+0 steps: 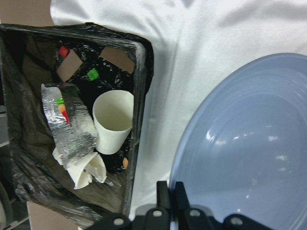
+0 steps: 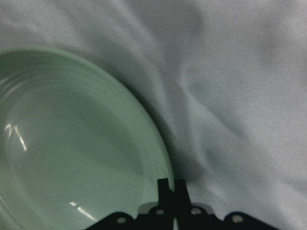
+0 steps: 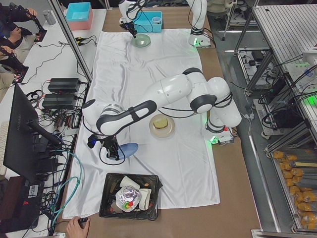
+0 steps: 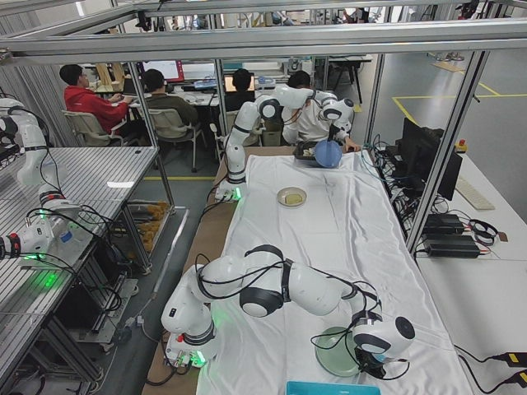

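My left gripper is shut on the rim of a blue plate [image 1: 240,143], held beside a black-lined bin [image 3: 106,198] that holds a white cup [image 1: 112,122], crumpled foil [image 1: 67,120], paper and cardboard scraps. In the camera right view the blue plate [image 4: 328,155] appears tilted. My right gripper is shut on the rim of a green plate [image 2: 81,139] at the other end of the white cloth.
A beige plate with a yellow item [image 3: 161,124] sits mid-cloth. A blue container [image 3: 151,22] stands at the far end by the green plate. Monitor and cables line the left side; a hand [image 3: 78,229] is at the near edge.
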